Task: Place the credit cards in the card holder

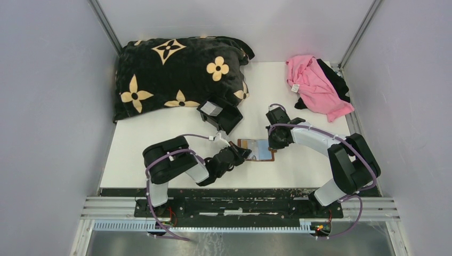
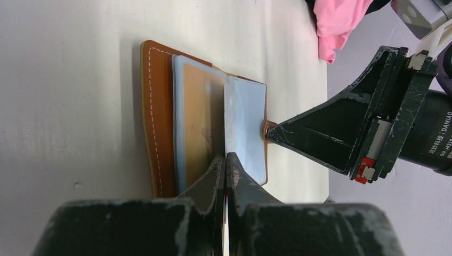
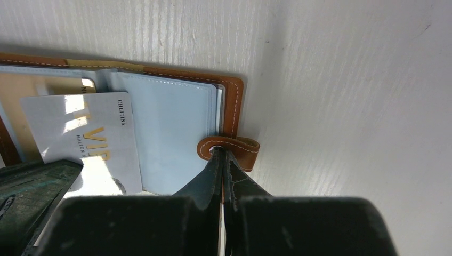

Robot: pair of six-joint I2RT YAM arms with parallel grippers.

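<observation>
The brown card holder lies open on the white table, with a tan pocket on its left half and a pale blue sleeve on its right. A white card with gold VIP lettering is pinched in my left gripper, which is shut on it. In the left wrist view this card stands nearly edge-on over the holder's middle; whether its edge is inside a pocket cannot be told. My right gripper is shut, its tip against the holder's leather strap; whether it pinches the strap is hidden.
Behind the holder stands an open black box with a pale item at its left. A dark patterned pillow fills the back left, and pink cloth lies at back right. The front left table is clear.
</observation>
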